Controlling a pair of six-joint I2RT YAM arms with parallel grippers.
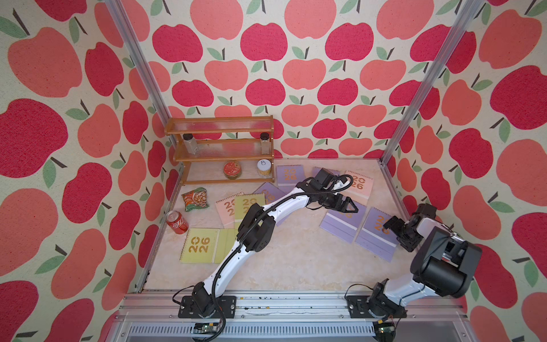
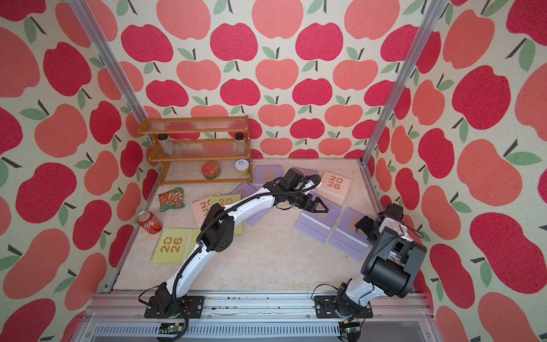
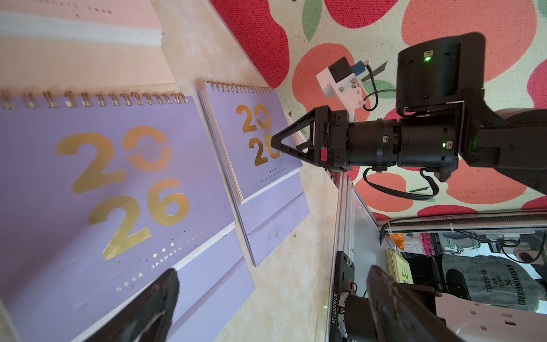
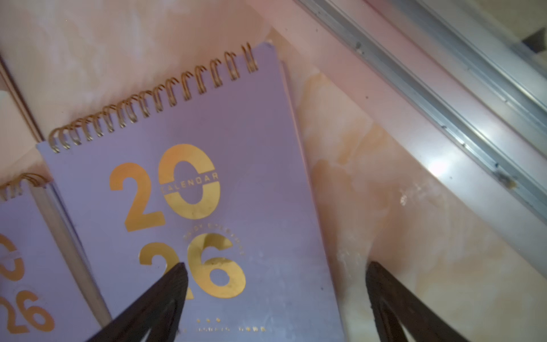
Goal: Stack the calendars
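Several desk calendars marked 2026 lie about the table. My left gripper is open above a purple calendar right of the middle, its fingers apart and empty. At the far right my right gripper stands open over the right edge of another purple calendar, with one finger above the cover and the other above bare table. Behind them is a pink calendar. Further left lie a purple calendar, a pink one, a yellow-green one and another yellow-green one.
A wooden shelf with jars and tins stands at the back left. A red can and a snack bag sit at the left. The front middle of the table is clear. A metal rail runs close to the right calendar.
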